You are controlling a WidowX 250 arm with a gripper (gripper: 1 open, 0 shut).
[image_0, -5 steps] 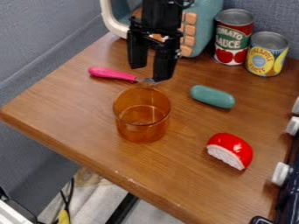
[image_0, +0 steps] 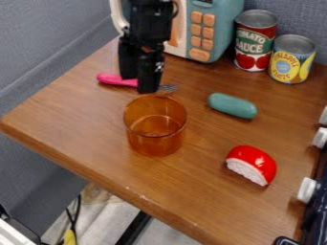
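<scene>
The black gripper [image_0: 140, 72] hangs over the pink-handled fork [image_0: 113, 79], at the left back of the wooden table, partly covering it; whether its fingers are open or shut is hard to tell. The fork's metal head [image_0: 166, 88] shows to the right of the gripper. An amber plastic cup [image_0: 155, 134] stands just in front of the fork.
A toy microwave [image_0: 204, 31] and two cans, red [image_0: 254, 48] and yellow [image_0: 290, 65], stand behind. A green cylinder [image_0: 232, 105] and a red-white object [image_0: 251, 165] lie right of the cup. White-knobbed dark object [image_0: 312, 220] at right edge; front left table clear.
The gripper has moved left and lower, from above the fork's head toward its pink handle. The objects on the table look unmoved.
</scene>
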